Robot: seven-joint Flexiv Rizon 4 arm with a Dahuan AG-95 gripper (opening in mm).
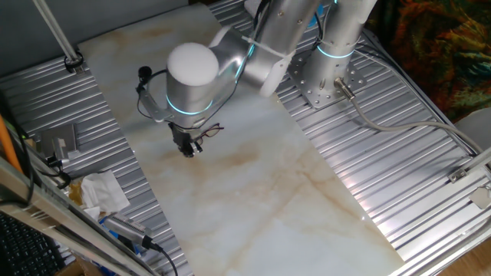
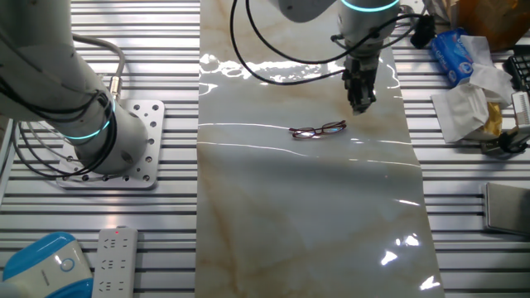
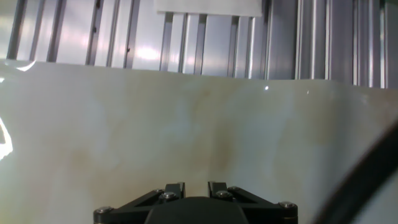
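A pair of dark-framed glasses (image 2: 321,130) lies on the marble-patterned sheet (image 2: 273,240). In exterior view 1, the gripper (image 1: 192,152) hangs in front of the glasses (image 1: 213,130) and hides part of them. Exterior view 2 shows the gripper (image 2: 361,109) pointing down over the sheet, a little to the side of the glasses and apart from them. The wrist view has the gripper's (image 3: 196,188) two fingertips separated by a gap with nothing between them; the glasses are out of that view.
Beyond the sheet's edge lie a white tissue (image 2: 460,112) and a blue packet (image 2: 452,56) on the slatted metal table. A power strip (image 2: 114,263) sits near the robot base. Black cables loop beside the arm. Most of the sheet is bare.
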